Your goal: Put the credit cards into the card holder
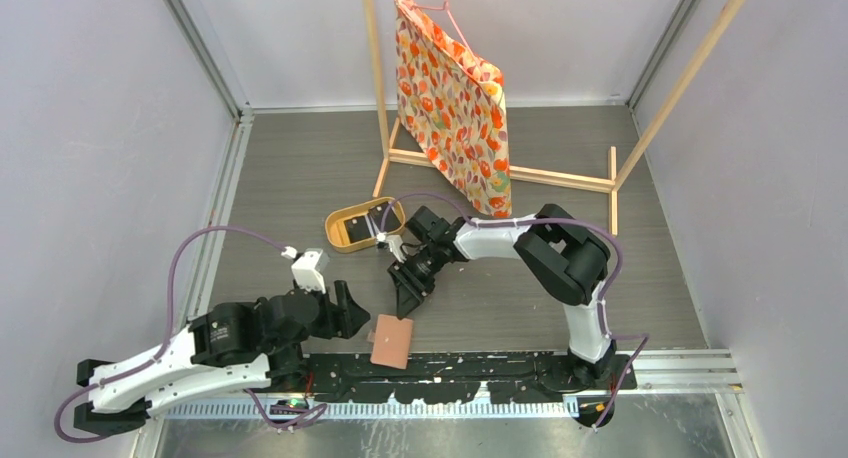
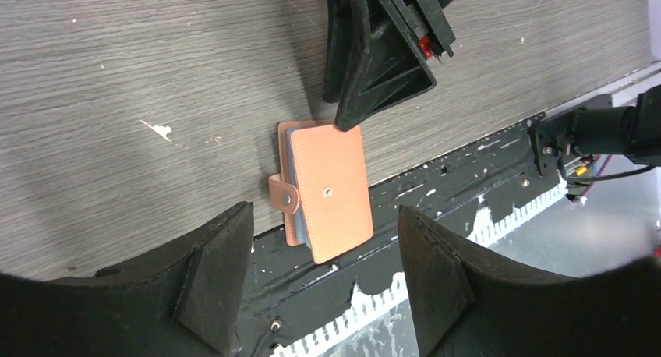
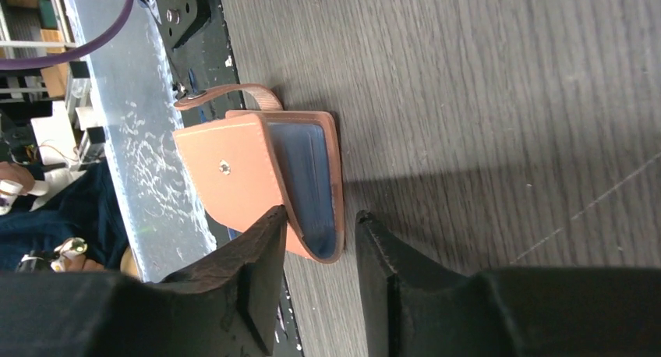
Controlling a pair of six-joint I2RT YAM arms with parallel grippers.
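The tan card holder [image 1: 391, 341] lies on the floor's front edge; in the left wrist view its flap [image 2: 327, 193] and side strap show, and in the right wrist view a blue-grey inner sleeve [image 3: 308, 178]. My right gripper [image 1: 405, 296] is just above the holder's back end, its fingers part open, one by the flap's edge [image 3: 234, 170]. My left gripper [image 1: 350, 308] stands open left of the holder, nothing between its fingers. A yellow tray [image 1: 337, 234] behind holds dark card-like items [image 1: 357, 228].
A wooden rack [image 1: 560, 180] with hanging patterned cloth [image 1: 450, 108] stands at the back. The black rail edge [image 1: 470, 368] runs along the front. The floor right of my right arm is clear.
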